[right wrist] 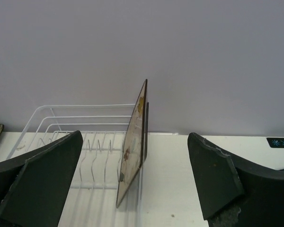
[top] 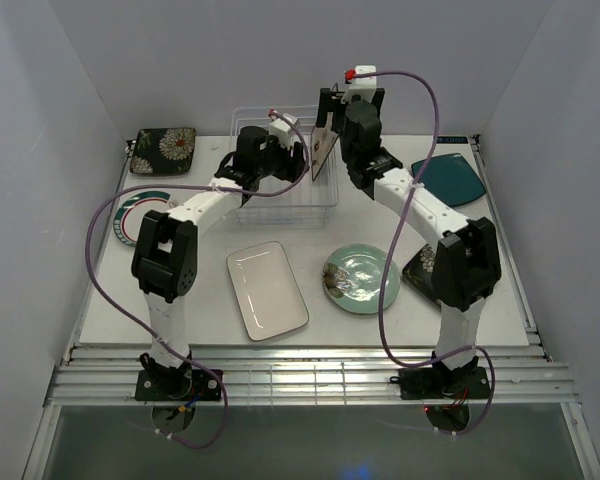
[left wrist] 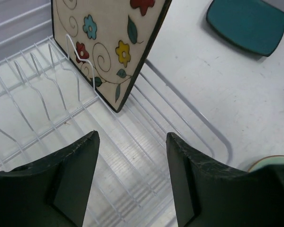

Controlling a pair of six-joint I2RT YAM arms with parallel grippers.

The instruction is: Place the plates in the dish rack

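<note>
A square floral plate stands upright at the right end of the white dish rack (top: 256,215); in the right wrist view this plate (right wrist: 131,146) appears edge-on, leaning slightly, with another dark edge behind it. My left gripper is open over the rack, left of the plate, nothing between its fingers. My right gripper is open above the rack's back right, facing the standing plate, apart from it.
Loose on the table lie a dark floral plate (top: 162,151) back left, a green-rimmed plate (top: 138,220) left, a white rectangular plate (top: 267,290) front centre, a green plate (top: 365,280), a teal plate (top: 447,179) and another dark floral plate (top: 420,270) on the right.
</note>
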